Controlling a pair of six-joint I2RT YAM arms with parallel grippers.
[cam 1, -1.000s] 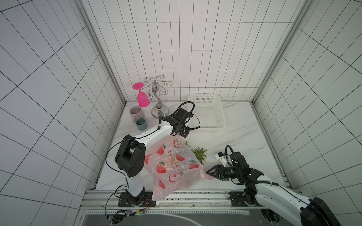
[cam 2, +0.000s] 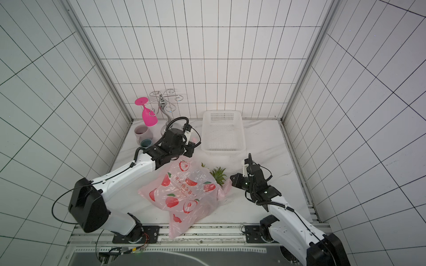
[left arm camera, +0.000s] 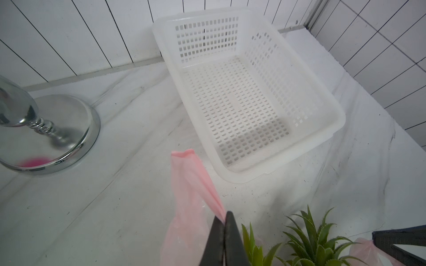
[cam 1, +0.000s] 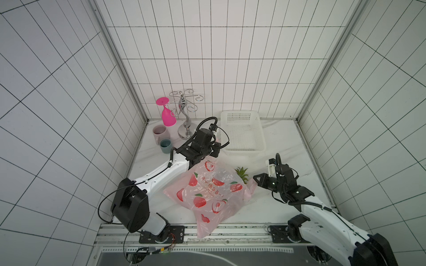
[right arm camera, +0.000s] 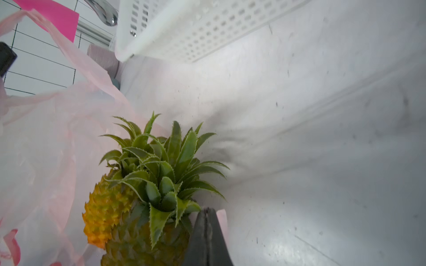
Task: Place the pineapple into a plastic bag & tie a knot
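The pink plastic bag (cam 1: pixel 208 190) with red fruit prints spreads over the front of the counter, two pineapples (right arm camera: pixel 146 221) partly in or beneath it, their green crowns (cam 1: pixel 241 173) showing at its right. My left gripper is shut on a pink strip of the bag, held up near the basket. My right gripper is shut beside the pineapples, a bit of pink film at its fingers, the bag's right corner pulled up to it in the top views.
A white basket (cam 1: pixel 241 133) stands at the back. Behind the left arm are a chrome stand (cam 1: pixel 186 130), a pink goblet (cam 1: pixel 168 116) and two cups (cam 1: pixel 165 145). The counter's right side is fairly clear.
My left gripper has moved left and slightly up. My right gripper has risen toward the back with the bag's corner, shut now where it was more open. The bag has shifted.
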